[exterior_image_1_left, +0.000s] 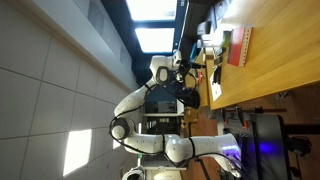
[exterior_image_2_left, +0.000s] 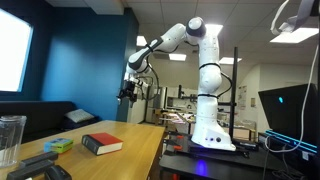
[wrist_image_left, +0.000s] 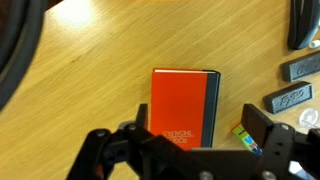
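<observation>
A red book (wrist_image_left: 180, 105) with a black spine edge lies flat on the wooden table, seen whole except where its lower end meets the gripper in the wrist view. The same book (exterior_image_2_left: 100, 143) rests toward the front in exterior view 2. High over the table hangs my gripper (exterior_image_2_left: 128, 97), well apart from the book. From the wrist, the gripper appears open, its dark fingers (wrist_image_left: 125, 150) spread to either side of the book's lower part, with nothing held.
Dark grey blocks (wrist_image_left: 288, 97) and a small blue-and-yellow box (wrist_image_left: 244, 138) lie right of the book in the wrist view. A clear glass container (exterior_image_2_left: 10, 138) stands at the table's left in exterior view 2. Bare wood (exterior_image_2_left: 145, 140) lies right of the book.
</observation>
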